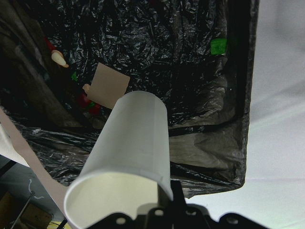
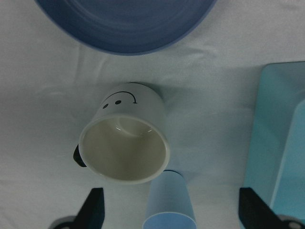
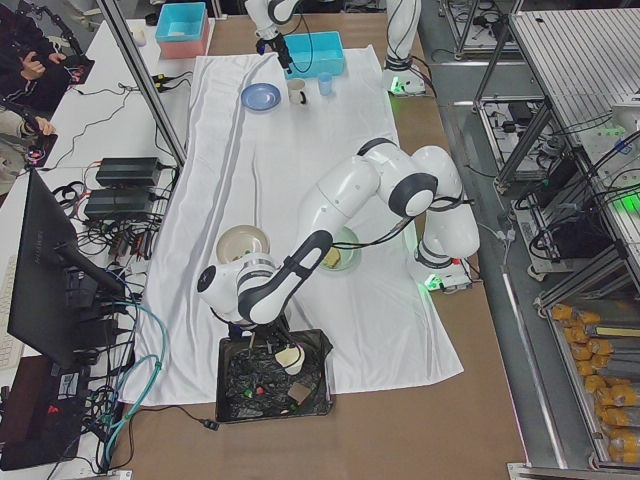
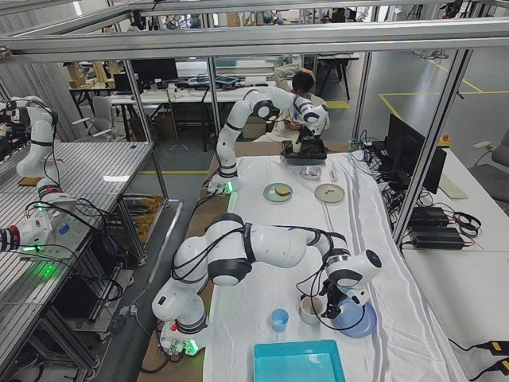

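My left gripper is shut on a white cup [image 1: 124, 157], held tilted over a black bag-lined bin [image 3: 230, 395] holding a cardboard square [image 1: 102, 86] and small scraps. My right gripper is open above a smiley mug [image 2: 147, 109] and a blue cup [image 2: 167, 205], nothing between its fingertips touching them as far as shows. A blue plate [image 2: 124, 28] lies beside the mug.
A turquoise tub [image 4: 298, 362] stands beside the blue cup. A green plate with food [image 4: 277, 195] and a beige plate [image 4: 329, 193] rest on the white cloth, whose middle is mostly clear.
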